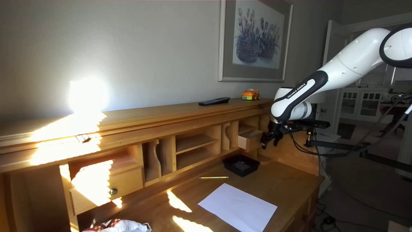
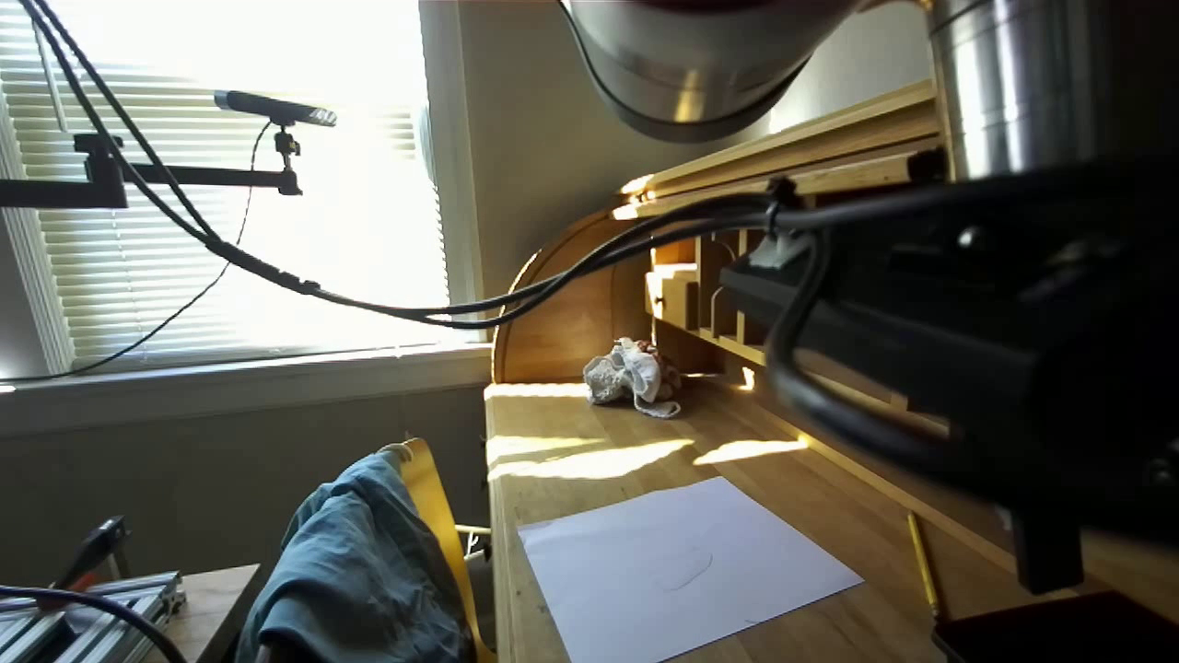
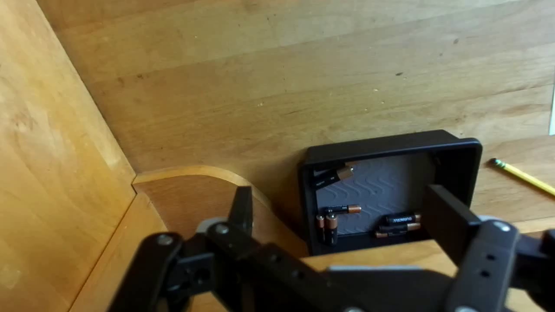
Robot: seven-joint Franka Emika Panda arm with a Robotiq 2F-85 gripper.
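My gripper (image 1: 271,142) hangs over the right end of the desk, in front of a small pulled-out drawer (image 1: 250,140). In the wrist view the gripper is open, its two fingers (image 3: 241,209) wide apart and nothing held between them. Below them on the desktop sits a black tray (image 3: 390,148) with several batteries (image 3: 342,209) lying inside. A yellow pencil (image 3: 525,177) lies beside the tray. From the second exterior view, the dark gripper body blocks much of the right side.
A white paper sheet (image 1: 238,207) lies on the desktop (image 1: 287,176). Cloth (image 1: 119,226) is bunched at the left end. On the top shelf rest a remote (image 1: 214,101) and an orange toy truck (image 1: 250,94). The desk's side panel (image 3: 47,156) stands close to the gripper.
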